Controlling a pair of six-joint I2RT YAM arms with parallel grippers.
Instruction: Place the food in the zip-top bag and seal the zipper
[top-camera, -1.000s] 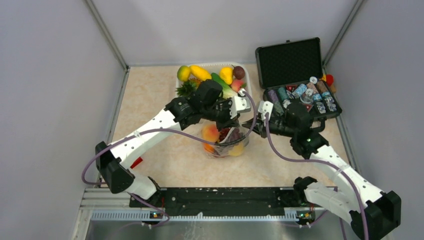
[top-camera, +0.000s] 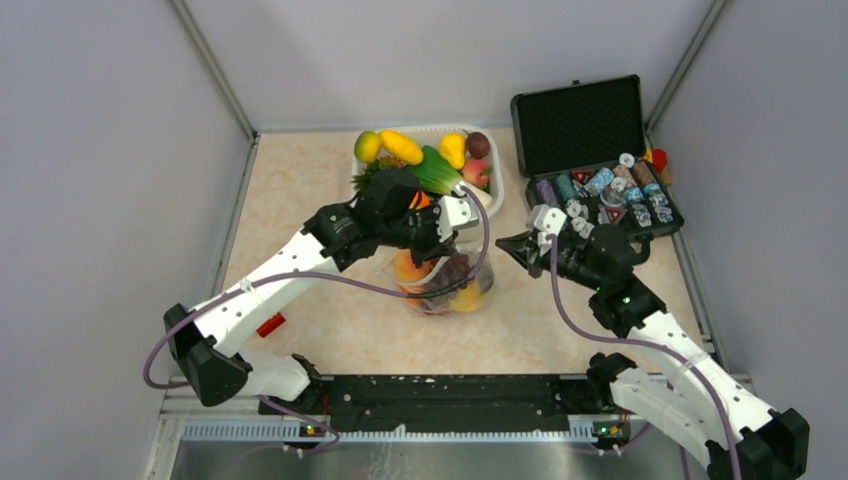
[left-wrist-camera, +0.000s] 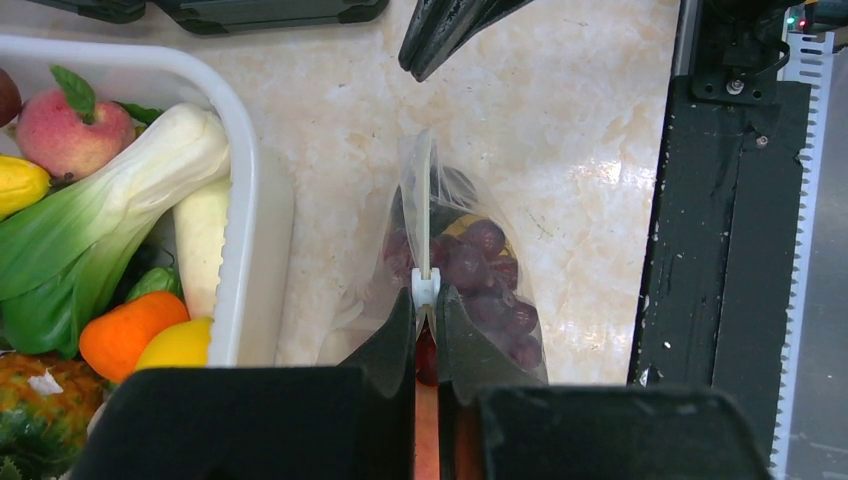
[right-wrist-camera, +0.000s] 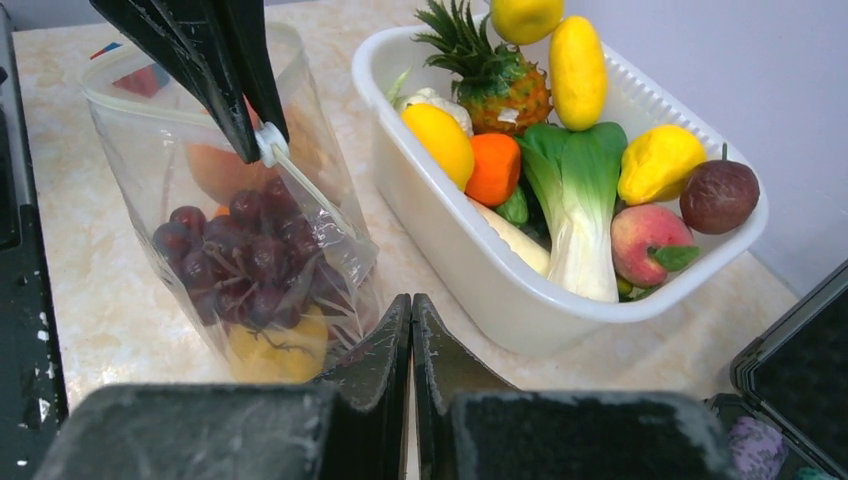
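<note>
A clear zip top bag (top-camera: 450, 295) stands mid-table, holding dark red grapes (right-wrist-camera: 245, 250), a yellow fruit (right-wrist-camera: 275, 348) and orange fruit. My left gripper is shut on the white zipper slider on the bag's top edge; in the right wrist view its fingers meet that slider. The zipper strip runs on from the slider toward the right. My right gripper is shut with nothing between its fingertips, to the right of the bag and apart from it.
A white bin (right-wrist-camera: 500, 265) of fruit and vegetables stands behind the bag. An open case (top-camera: 575, 115) of chips sits back right. The table (top-camera: 300, 190) is clear at back left and front right.
My left arm has shifted slightly left along the bag's top. My right gripper has drawn back to the right, away from the bag.
</note>
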